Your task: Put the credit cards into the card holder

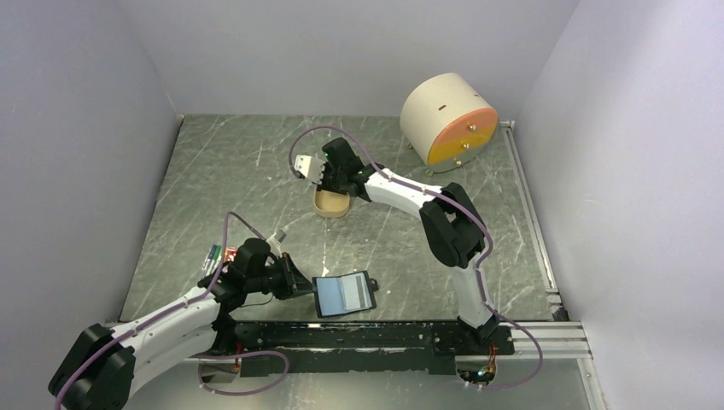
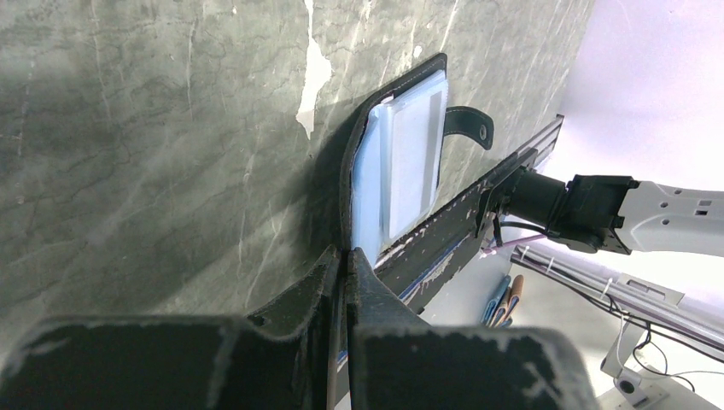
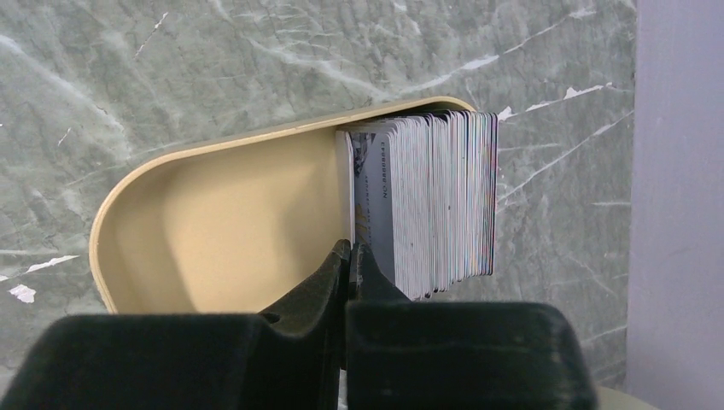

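The card holder (image 1: pixel 344 293) lies open near the table's front edge, a black cover with clear bluish sleeves (image 2: pixel 411 158). Its near black edge is pinched by my left gripper, which is shut on it. At the back, a tan box (image 3: pixel 230 226) holds a dense row of upright credit cards (image 3: pixel 435 201) at one end. My right gripper is shut over the front of that row, and the edge of the foremost white card (image 3: pixel 345 175) runs down between its fingertips. The card's lower part is hidden by the fingers.
A cream drum-shaped cabinet (image 1: pixel 444 115) with orange and yellow drawers stands at the back right. Pens (image 1: pixel 213 259) lie beside the left arm. Open table lies between the box and the card holder. The holder's strap (image 2: pixel 470 126) sticks out on its far side.
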